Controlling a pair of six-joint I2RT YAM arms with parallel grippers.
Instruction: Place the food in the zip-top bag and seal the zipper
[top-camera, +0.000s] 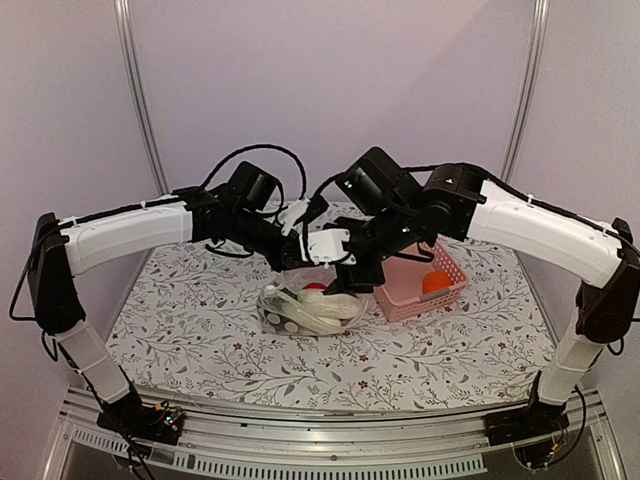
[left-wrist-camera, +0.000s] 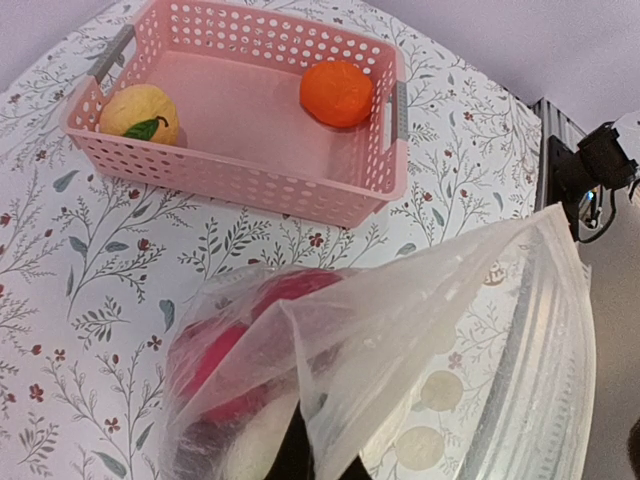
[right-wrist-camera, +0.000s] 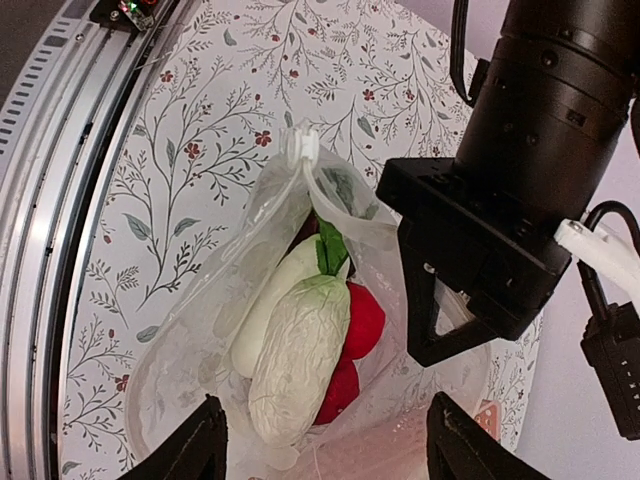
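The clear zip top bag (top-camera: 278, 318) lies to the left of the basket with its mouth spread apart. Inside it, the right wrist view shows a pale cabbage-like vegetable (right-wrist-camera: 297, 350) with a green leaf and red food (right-wrist-camera: 364, 322) beside it. My left gripper is shut on the bag's film at the mouth. Above the opening, my right gripper stands part open, with no food between its fingers; bag film shows beyond them. In the basket are an orange fruit (left-wrist-camera: 337, 93) and a yellow fruit (left-wrist-camera: 139, 112) with a leaf.
The pink basket (top-camera: 400, 308) stands just right of the bag. Both arms crowd together over the bag, their wrists close to each other. Patterned table surface (top-camera: 190, 340) is clear to the left and in front.
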